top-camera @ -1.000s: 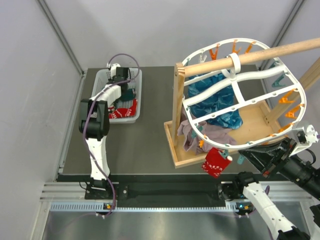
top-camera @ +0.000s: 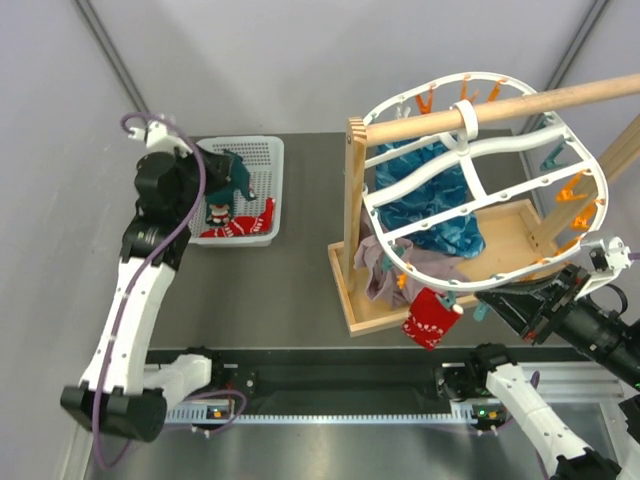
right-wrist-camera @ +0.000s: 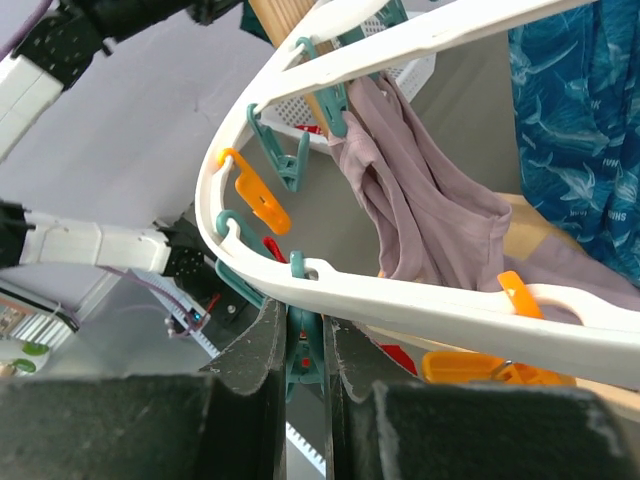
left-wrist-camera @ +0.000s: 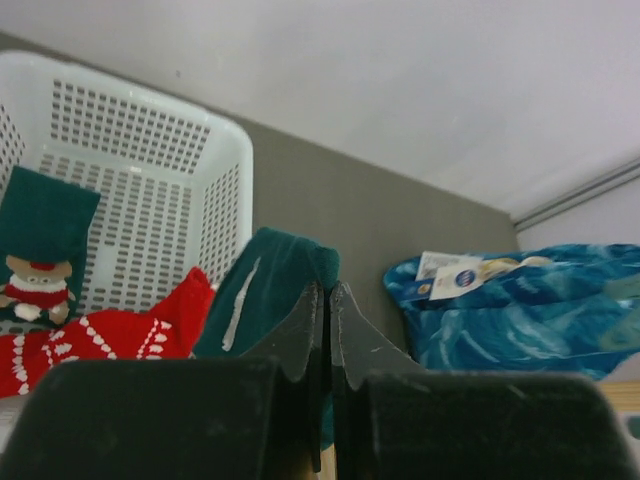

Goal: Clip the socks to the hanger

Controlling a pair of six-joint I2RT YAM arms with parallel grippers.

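A dark green sock [left-wrist-camera: 258, 285] is pinched at its edge in my left gripper, which is shut on it. In the top view this sock [top-camera: 238, 178] hangs over the white basket [top-camera: 268, 152]. Beneath it in the basket lie a red patterned sock [top-camera: 245, 222] and a green sock with a Santa-like figure [left-wrist-camera: 40, 245]. My right gripper is shut on a teal clip [right-wrist-camera: 300, 350] at the near rim of the round white hanger [right-wrist-camera: 420, 305]. A red sock [top-camera: 432, 318] hangs by that rim, close to the right gripper.
The wooden stand [top-camera: 355, 200] carries the hanger, with orange clips [top-camera: 570, 188] around it. Blue cloth [top-camera: 430, 195] and mauve cloth [top-camera: 385, 275] are inside the stand. Bare grey table [top-camera: 300, 270] separates basket and stand.
The left arm has risen out of the basket, bringing the green sock up with it. The right arm has moved slightly toward the back, and the hanger's near rim with it; the hanging red sock sways slightly.
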